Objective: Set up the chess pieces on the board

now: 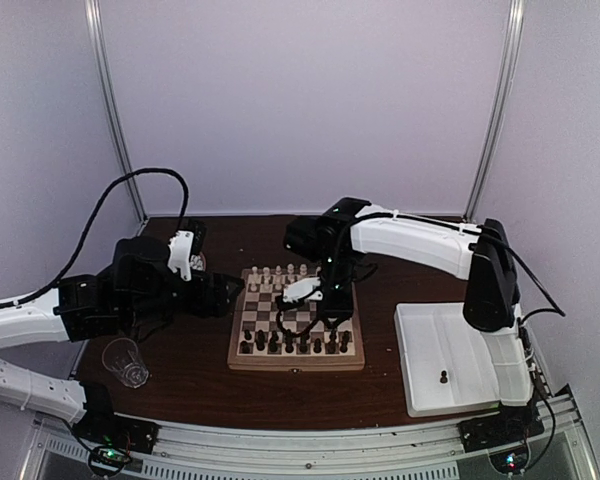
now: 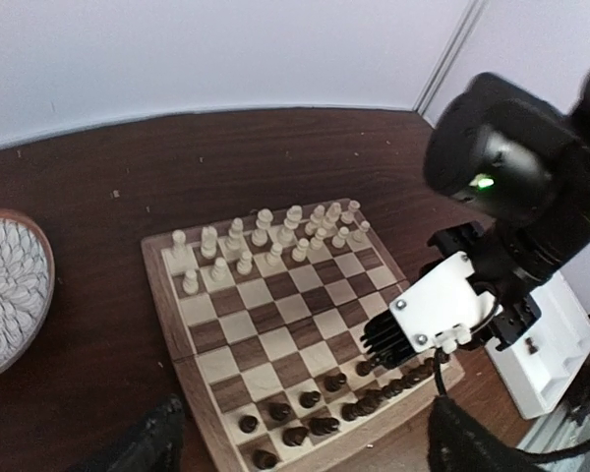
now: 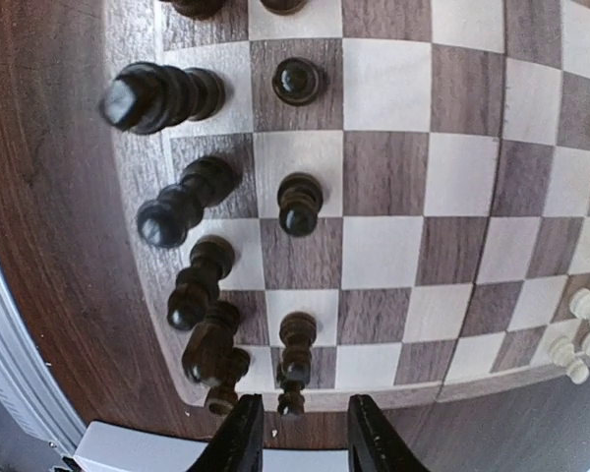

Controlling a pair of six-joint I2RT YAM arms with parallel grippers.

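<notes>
The chessboard [image 1: 295, 365] lies mid-table. White pieces [image 2: 261, 231] stand in two rows on its far side. Dark pieces [image 3: 187, 202] line the near edge, with dark pawns [image 3: 297, 81] in the row before them; one dark square [image 3: 302, 254] in that row is bare. Over the board's near right part hangs my right gripper, open, its fingers apart and nothing held between them. My left gripper hovers left of the board, open and empty, its fingers blurred. A lone dark piece [image 1: 443, 377] lies in the white tray [image 1: 430, 340].
A clear glass [image 1: 126, 362] lies at the table's front left. In the left wrist view a round white-filled container [image 2: 12, 290] stands left of the board. Bare table [image 1: 195, 370] separates glass and board.
</notes>
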